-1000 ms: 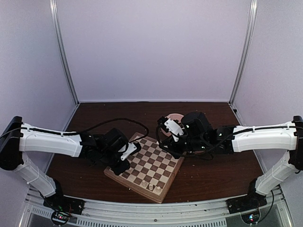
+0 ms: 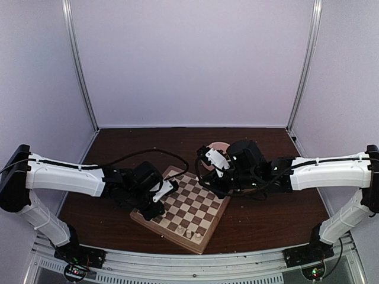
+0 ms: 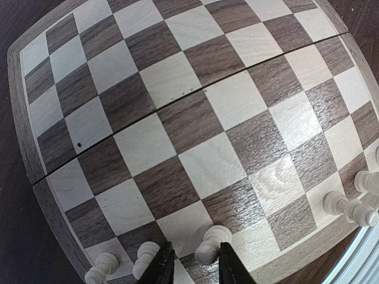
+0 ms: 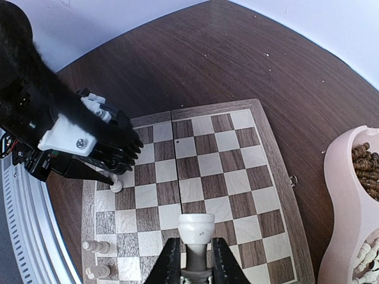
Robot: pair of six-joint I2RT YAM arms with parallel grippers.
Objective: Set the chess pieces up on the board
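The chessboard [image 2: 190,204] lies at an angle on the table, with several pale pieces along its near edge. In the left wrist view a pale piece [image 3: 212,245] stands on a square close to the board's edge. My left gripper is low over it, its black fingers parted on either side. The piece is nearer the right-hand finger, and a gap shows at the other. Above the board, my right gripper is shut on another pale piece [image 4: 196,228], whose wide end points away from the fingers. The top view hides both gripper tips.
A pink bowl [image 4: 343,177] with dark and pale pieces stands beyond the board. Other standing pieces [image 3: 102,267] flank the left gripper closely, including a pale piece [image 3: 148,257] by its left finger. Most board squares are empty.
Over the last second my left gripper has shifted slightly right and toward the viewer over the board edge. The right arm looks still.
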